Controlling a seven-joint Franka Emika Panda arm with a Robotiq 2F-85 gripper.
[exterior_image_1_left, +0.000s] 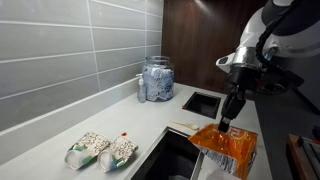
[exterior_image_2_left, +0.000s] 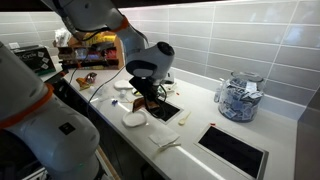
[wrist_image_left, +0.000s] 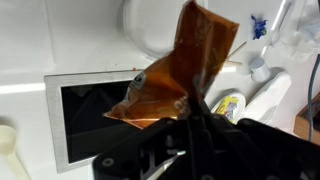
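Observation:
An orange, shiny packet (exterior_image_1_left: 228, 150) hangs from my gripper (exterior_image_1_left: 228, 121), which is shut on its upper part. Below and around the fingertips, the same packet (wrist_image_left: 178, 80) spreads as a creased orange-brown sheet in the wrist view. There it overlaps the edge of a white round plate (wrist_image_left: 150, 22) and part of a dark rectangular basin (wrist_image_left: 85, 115). From the second exterior view, the gripper (exterior_image_2_left: 150, 97) is low over the counter, with the plate (exterior_image_2_left: 134, 119) close by. The pinch between the fingers is partly hidden by the packet.
Two patterned packages (exterior_image_1_left: 118, 153) lie left of the near basin (exterior_image_1_left: 172, 157). A glass jar (exterior_image_1_left: 158, 78) and a small bottle (exterior_image_1_left: 141, 91) stand by the tiled wall. Another dark basin (exterior_image_2_left: 232, 150) is sunk farther along. Much of the white counter is clear.

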